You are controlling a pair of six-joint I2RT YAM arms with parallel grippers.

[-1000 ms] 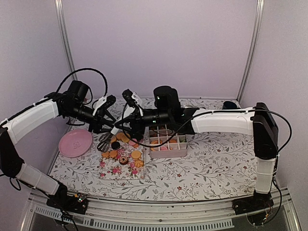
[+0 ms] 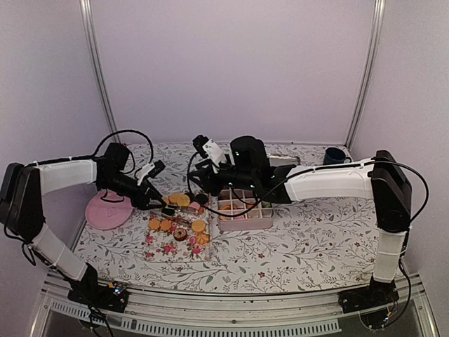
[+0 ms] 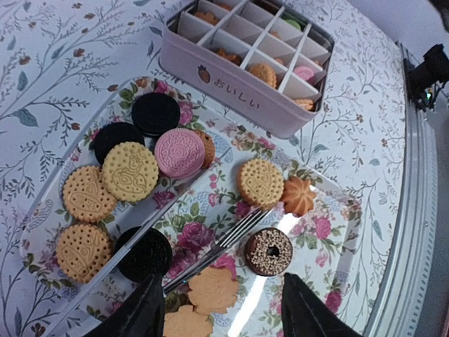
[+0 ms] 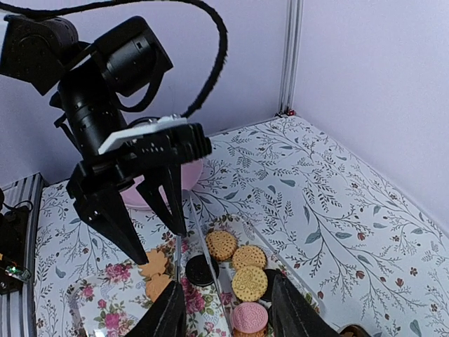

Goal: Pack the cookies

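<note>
Metal tongs with a forked end stretch across the floral tray; their long bar [image 4: 211, 263] runs beside the cookies in the right wrist view. Part open over the tray's near-left cookies, my left gripper has no object clearly pinched; whether a finger touches the tongs is unclear. My right gripper hangs above the tray's far edge, its fingers apart and nothing plainly visible between them. On the tray are a pink cookie [image 3: 180, 153], dark cookies [image 3: 155, 114], round biscuits [image 3: 259, 182] and a ring cookie [image 3: 269, 251].
A pink divided box [image 3: 231, 95] with some cookies in its compartments stands right of the tray, partly under the right arm. At left lies a pink plate [image 2: 109, 210]. A dark mug [image 2: 335, 155] is at the back right. The front-right table is clear.
The tongs went from between both grippers to hanging beneath my left one, and now stretch over the tray. My left gripper came lower over the tray.
</note>
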